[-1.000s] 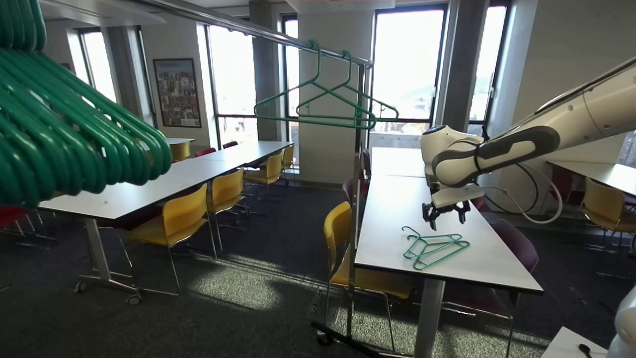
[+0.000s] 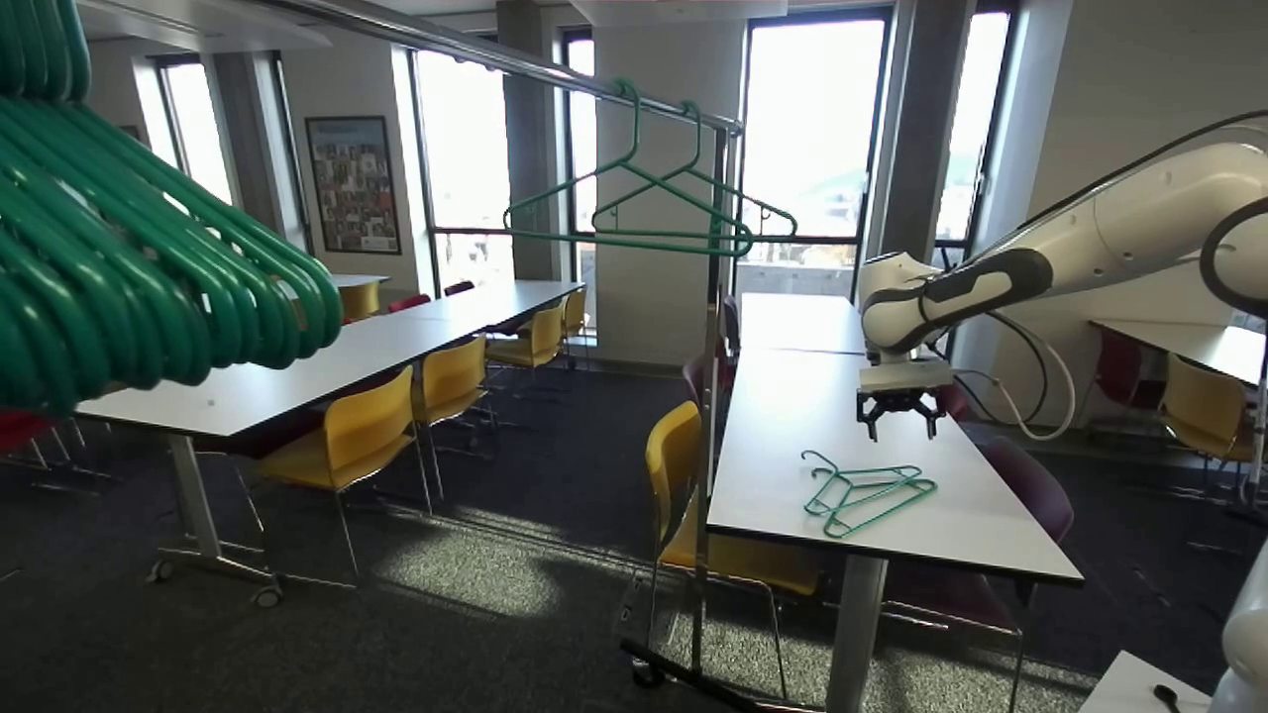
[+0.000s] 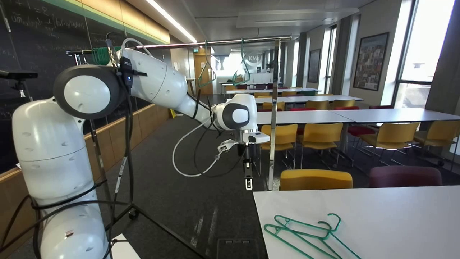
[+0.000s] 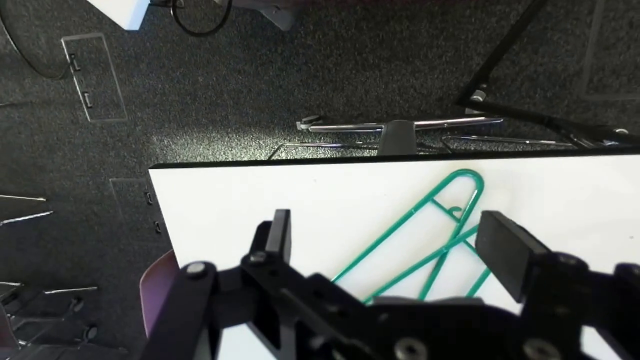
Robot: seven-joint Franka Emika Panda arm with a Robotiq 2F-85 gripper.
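Note:
Two green plastic hangers [image 2: 877,491] lie overlapping on the white table [image 2: 773,410], their hooks pointing to the left in exterior view 1. My gripper [image 2: 903,430] hangs above the table, clear of them, its fingers apart with nothing held. In the wrist view, part of the overlapping hangers [image 4: 414,210] shows between and beyond the fingers; the lower part is hidden behind the gripper body. Two more green hangers [image 2: 627,242] hang from the metal rail [image 2: 523,59] near its end post. At the left, a thick row of green hangers [image 2: 155,261] fills the foreground.
The rack's upright post [image 3: 273,116] stands close to the table's edge. Yellow chairs [image 3: 316,179] and purple chairs [image 3: 405,176] line the table. Apart from the hangers, the near tabletop is bare. A cable loops beside my wrist.
My arm has shifted, with the wrist slightly right and the gripper turned more level and a little higher in exterior view 1. The hangers on the table have not moved.

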